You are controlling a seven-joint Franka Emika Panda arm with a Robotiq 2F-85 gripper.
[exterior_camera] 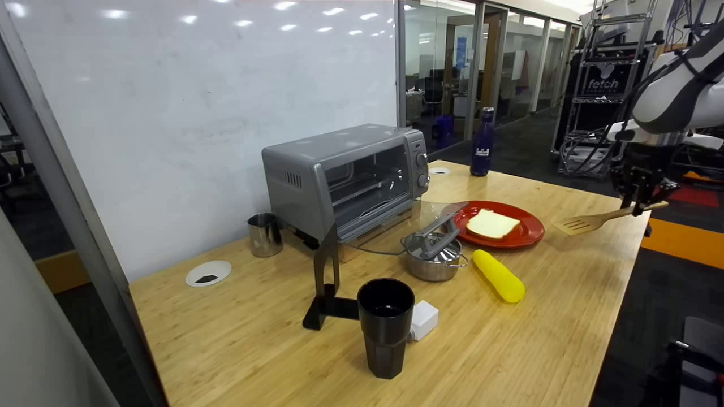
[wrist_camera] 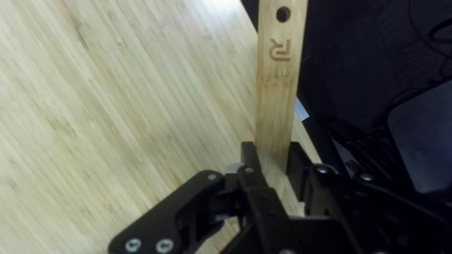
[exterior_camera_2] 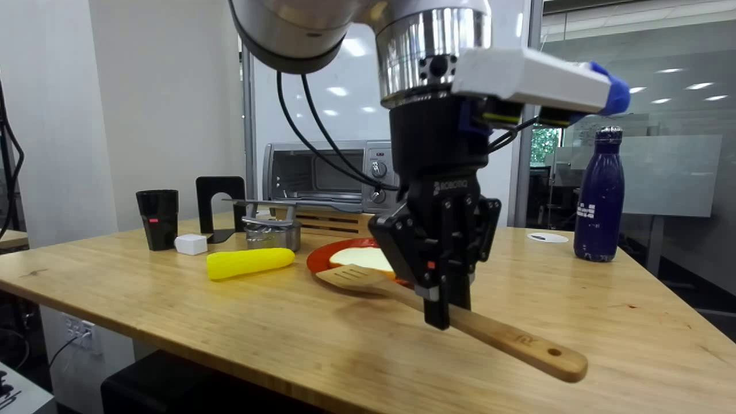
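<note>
A wooden slotted spatula [exterior_camera: 589, 221] is held by its handle in my gripper [exterior_camera: 636, 209], above the table near its right edge. The wrist view shows the spatula handle [wrist_camera: 276, 97] pinched between both black fingers, its holed end pointing away. In exterior view 2, my gripper [exterior_camera_2: 452, 314] is shut round the middle of the spatula [exterior_camera_2: 497, 331], whose blade reaches left in front of the red plate [exterior_camera_2: 321, 259]. On that plate [exterior_camera: 533, 234] rests a slice of bread [exterior_camera: 492, 224].
Left of the plate are a lidded steel pot [exterior_camera: 434, 261] and a yellow object [exterior_camera: 500, 277]. Behind stands a toaster oven [exterior_camera: 346, 180] with its door down. A blue bottle [exterior_camera: 482, 142] is at the back; a black cup [exterior_camera: 385, 325] stands in front. The near right table is clear.
</note>
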